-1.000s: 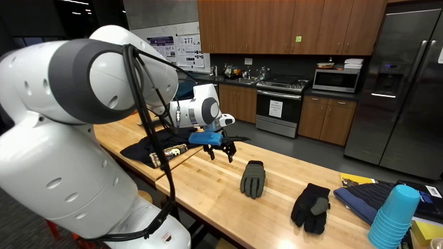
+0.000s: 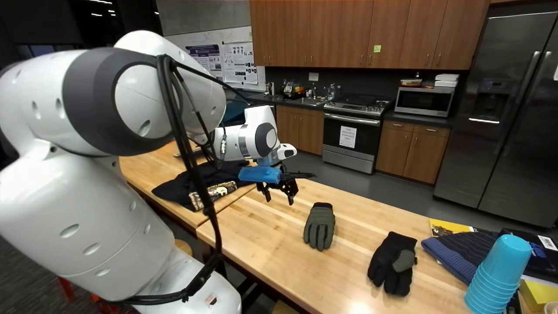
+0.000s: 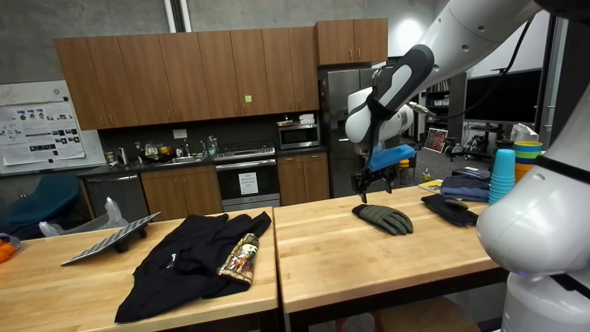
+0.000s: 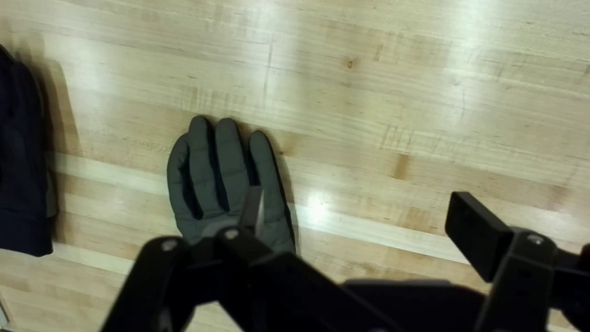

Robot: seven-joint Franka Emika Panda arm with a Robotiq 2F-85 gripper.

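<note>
My gripper (image 2: 279, 199) hangs above the wooden table with its fingers spread wide and nothing between them. In the wrist view one finger (image 4: 479, 235) is at the right, and the other finger (image 4: 253, 210) overlaps the lower part of a grey-green glove (image 4: 215, 166). That glove (image 2: 319, 227) lies flat on the table, to the right of the gripper in the first exterior view. A black glove with a grey patch (image 2: 393, 264) lies farther right. The gripper touches neither glove; the grey-green one's cuff is hidden by the gripper in the wrist view.
A stack of blue cups (image 2: 497, 277) and a dark knit hat (image 2: 460, 251) crowd the table's right end. Black clothing (image 3: 193, 254) with a patterned item (image 3: 241, 260) covers part of the other table. Bare wood (image 3: 343, 260) lies in front of the grey-green glove.
</note>
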